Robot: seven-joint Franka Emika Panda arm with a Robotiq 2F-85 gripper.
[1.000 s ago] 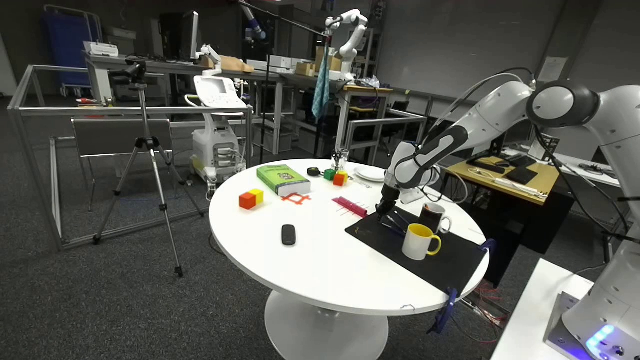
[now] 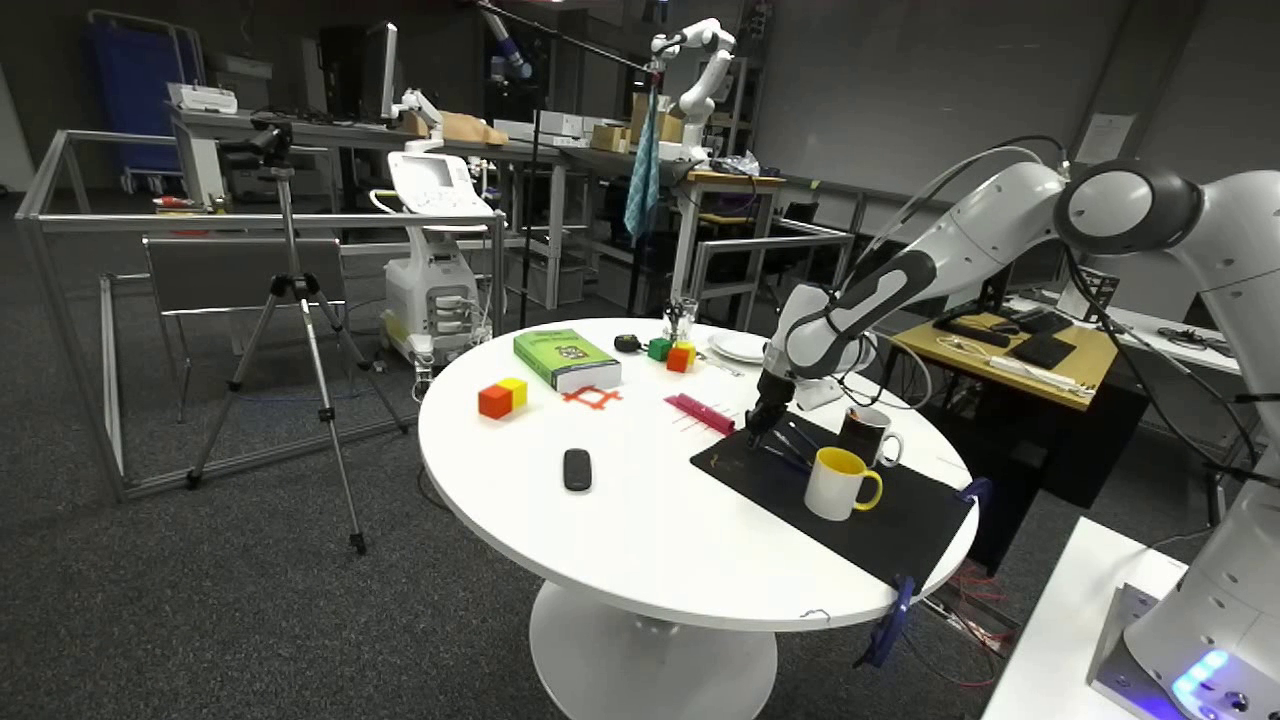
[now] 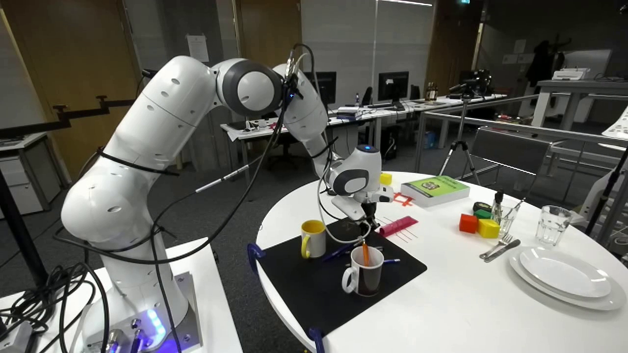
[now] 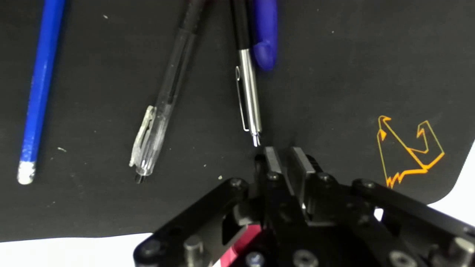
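Just past the tip of a silver-and-black pen [image 4: 250, 89], my gripper has its fingers a narrow gap apart, with nothing between them in the wrist view. The pen lies on the black mat [image 4: 213, 200], its silver end pointing at the left finger. Touching or close beside it is a thick blue pen [image 4: 266, 35]. Further left are a clear pen [image 4: 167, 95] and a blue pencil [image 4: 39, 93] with a white eraser end. In exterior view 1 the gripper [image 2: 755, 434] is low over the mat; contact with it cannot be told.
Two mugs stand on the mat: one yellow inside [image 2: 833, 484], one dark [image 3: 366, 276] holding an orange pencil [image 3: 365, 254]. A pink roll [image 2: 701, 413] lies beside the mat. Blue clamps [image 2: 888, 624] grip the table edge. Bare tabletop surrounds the black phone-like object [image 2: 577, 469].
The gripper has shifted slightly left and downward in exterior view 1. The mugs and the other table objects have not visibly moved.
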